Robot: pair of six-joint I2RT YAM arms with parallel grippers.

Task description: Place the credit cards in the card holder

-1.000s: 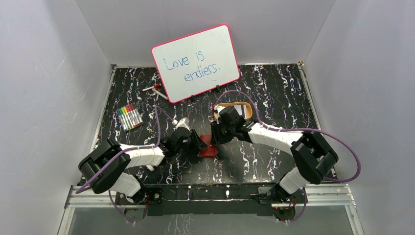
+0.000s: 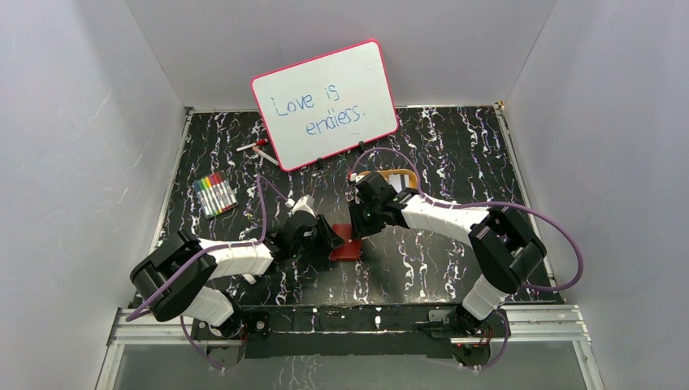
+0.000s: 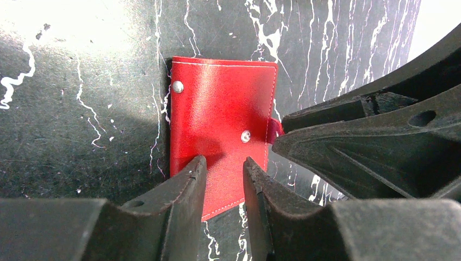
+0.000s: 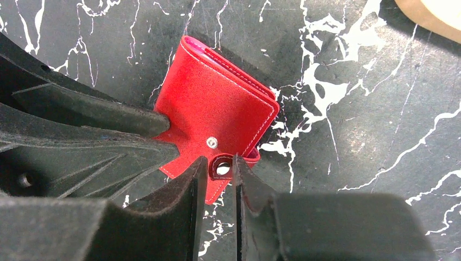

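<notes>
The red card holder (image 2: 345,250) lies on the table between both grippers, its snap studs showing in the wrist views. My left gripper is part open above it, the holder's red face (image 3: 220,103) visible past the fingertips. My right gripper is part open at the holder's side strap (image 4: 250,154), whose holed end sits between or just behind its fingertips; whether it is gripped is unclear. Light and dark cards appear in a wooden tray (image 2: 398,180) behind the right gripper in the top view, partly hidden by it.
A whiteboard (image 2: 325,106) stands at the back with loose markers (image 2: 264,154) by it. A row of coloured markers (image 2: 214,193) lies at the left. The table's right rear is clear.
My right arm has shifted slightly back and left since a second ago, with its gripper staying at the holder. The left arm looks unchanged.
</notes>
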